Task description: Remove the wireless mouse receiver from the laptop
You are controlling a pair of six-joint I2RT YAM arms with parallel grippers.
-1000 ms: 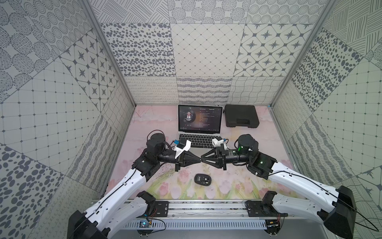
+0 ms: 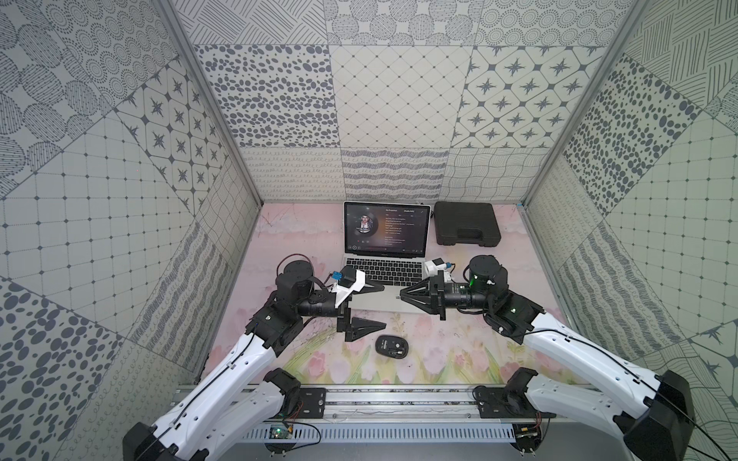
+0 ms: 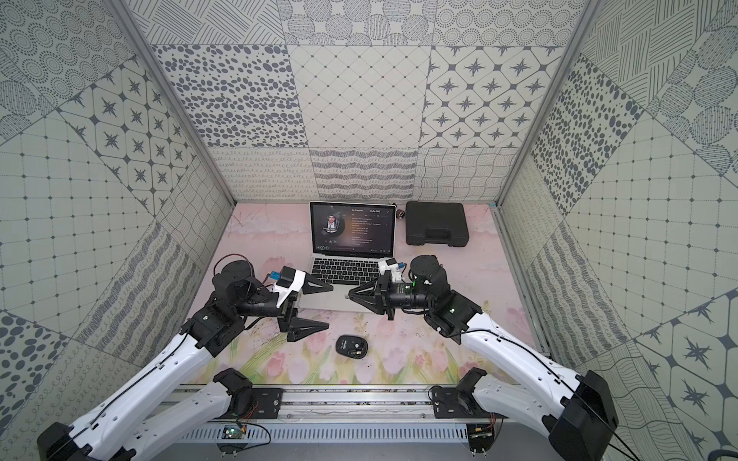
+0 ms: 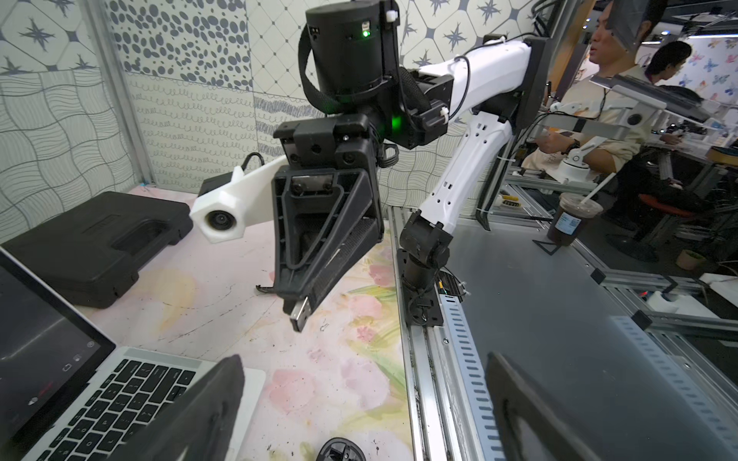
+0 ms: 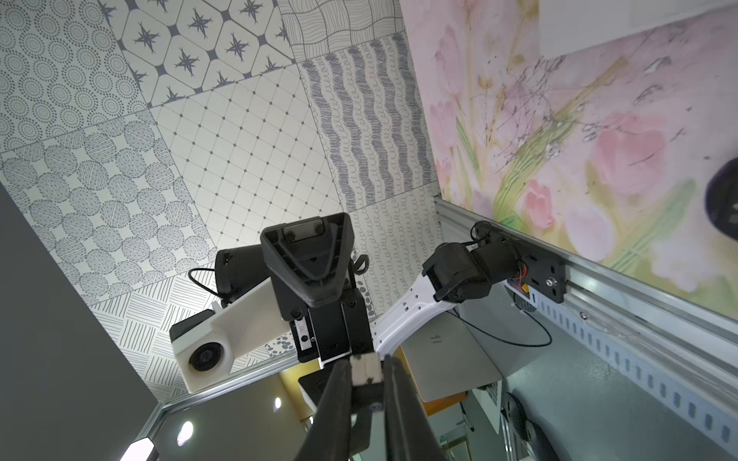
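Observation:
The small metal-ended wireless receiver [image 4: 300,313] sticks out from the fingertips of my right gripper [image 2: 403,295], which is shut on it. In the right wrist view the receiver [image 5: 366,370] shows as a pale block at the tips. Facing it from the left, my left gripper [image 2: 383,307] stands wide open with nothing between its fingers. Behind both grippers the silver laptop [image 2: 386,227] stands with its screen lit, and the right fingertips are above its front edge. Nearer the front of the table lies the black mouse [image 2: 392,346], with small fittings on its upper face.
A black carrying case [image 2: 467,223] sits at the back right, beside the laptop screen. Bare flowered table [image 2: 476,357] lies at front right, and more open surface [image 2: 296,230] at back left. A metal rail [image 2: 399,395] runs along the front edge.
My left gripper has gone from shut to wide open. The right gripper, its tips formerly close to the left one's, has moved to the right and slightly away from the front. The mouse and laptop stay put.

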